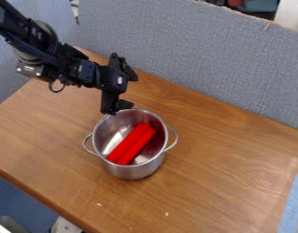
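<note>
A steel pot [152, 160] with two side handles sits on the wooden table [224, 173]. A red elongated object [131, 143] lies inside it, slanting along the pot's interior. My black gripper [117, 103] hangs over the back-left rim of the pot, open, with nothing visible held in it. Whether it touches the rim is hard to tell.
A grey padded wall [194, 56] runs along the back of the table. The table is clear to the right and at the front left. A pale blue strip [293, 200] shows at the right edge.
</note>
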